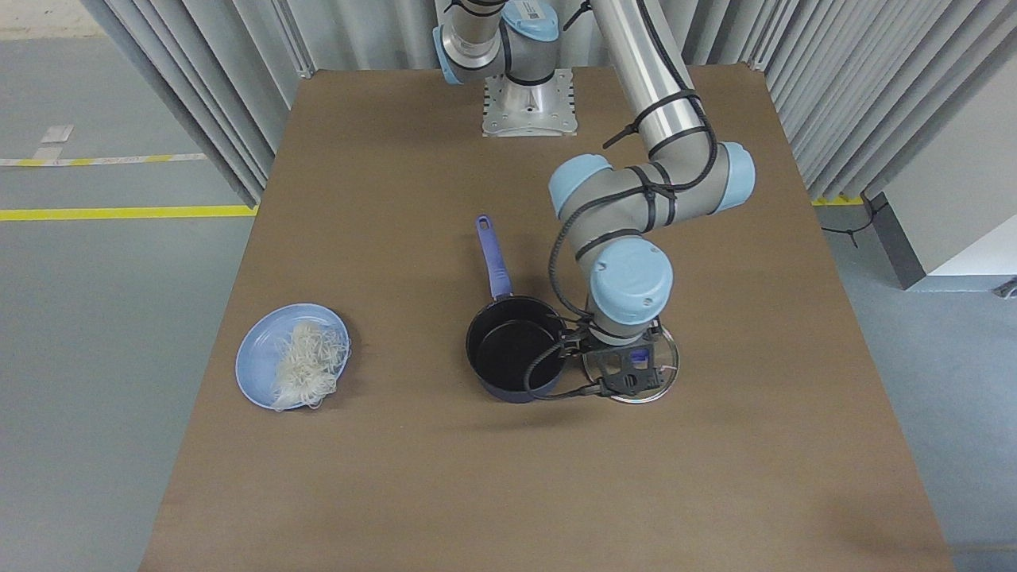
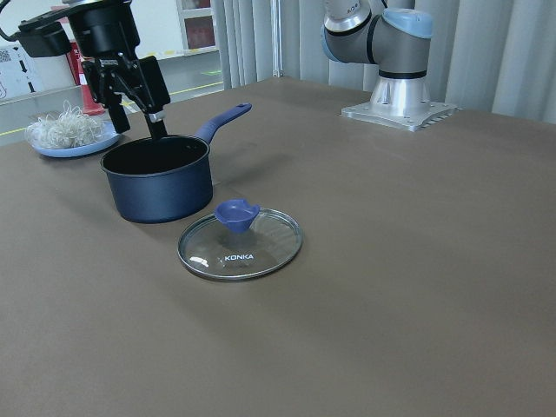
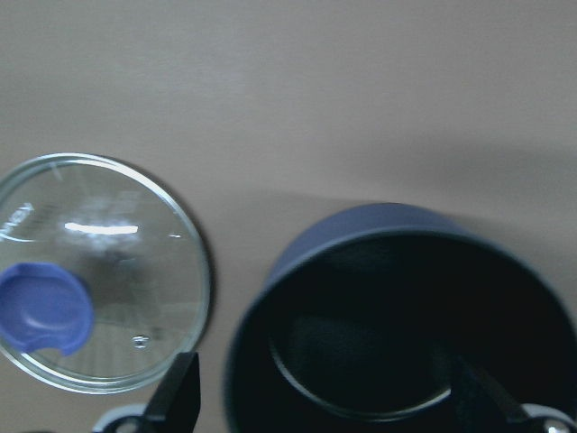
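A dark blue saucepan (image 1: pixel 505 351) with a blue handle stands in mid-table, its black inside filling the lower right of the wrist view (image 3: pixel 379 316). Beside it a glass lid (image 2: pixel 226 261) with a blue knob (image 2: pixel 236 213) lies on the table. My gripper (image 2: pixel 139 122) is over the saucepan and stands open, its two fingertips apart with nothing seen between them. A blue plate (image 1: pixel 253 372) holding white noodle-like strands (image 1: pixel 310 362) sits left of the pan.
The base of my own arm (image 1: pixel 529 114) stands at the back edge of the table. The front and right of the brown table (image 1: pixel 534 486) are clear.
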